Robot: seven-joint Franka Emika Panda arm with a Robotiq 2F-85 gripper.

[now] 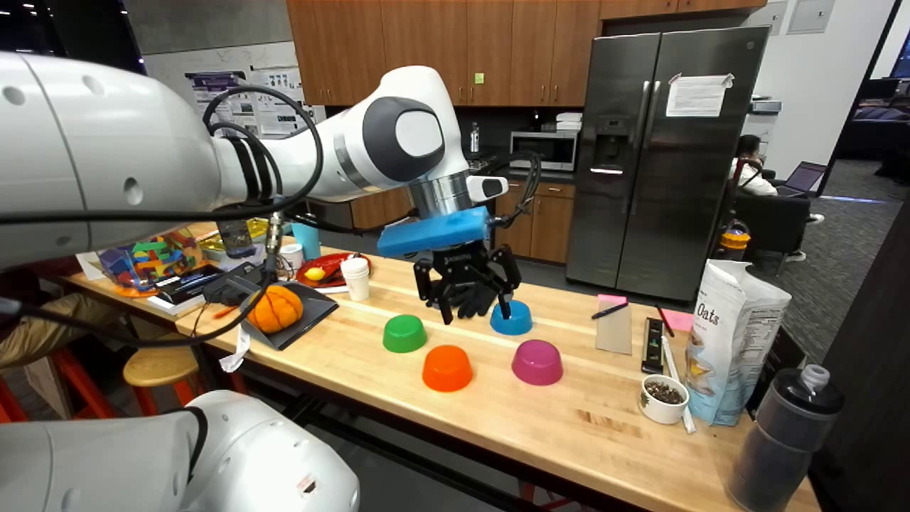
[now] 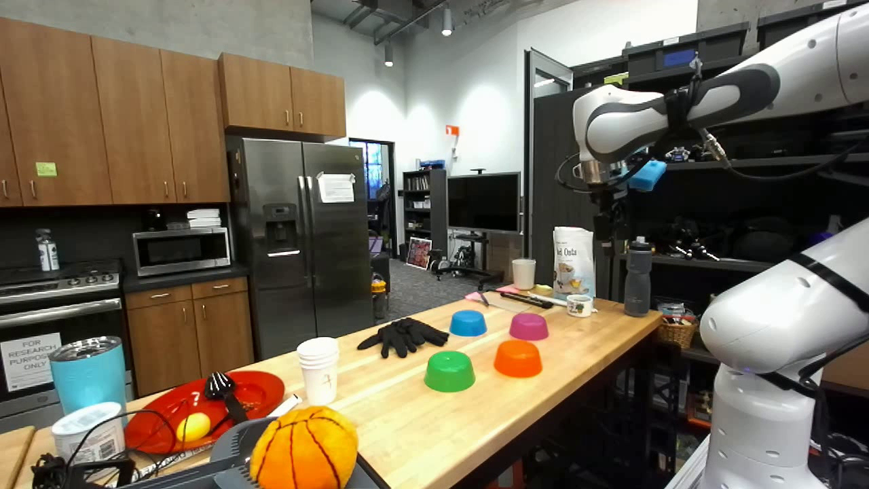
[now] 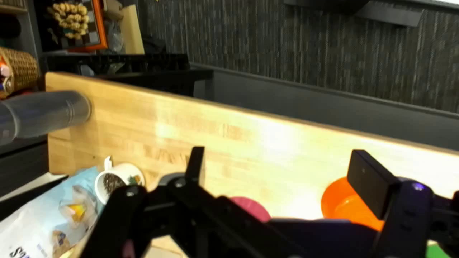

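Note:
My gripper (image 1: 475, 313) is open above the table, with nothing between its fingers. Four-coloured bowls, wider at the base than on top, stand below it: the green bowl (image 1: 404, 333), the orange bowl (image 1: 447, 368), the blue bowl (image 1: 512, 318) and the magenta bowl (image 1: 537, 363). Exterior view 2 shows the gripper (image 2: 606, 236) well above the tabletop. In the wrist view the orange bowl (image 3: 344, 202) is partly behind one finger, and the magenta bowl (image 3: 251, 208) shows low between the fingers. Only a corner of the green bowl (image 3: 436, 251) shows there.
Black gloves (image 2: 404, 335) lie behind the bowls. An oats bag (image 1: 734, 341), a white mug (image 1: 662, 398) and a grey bottle (image 1: 783, 444) stand at the right end. White cups (image 1: 355, 279), a red plate (image 2: 261, 391) and an orange plush pumpkin (image 1: 275, 308) are at the other end.

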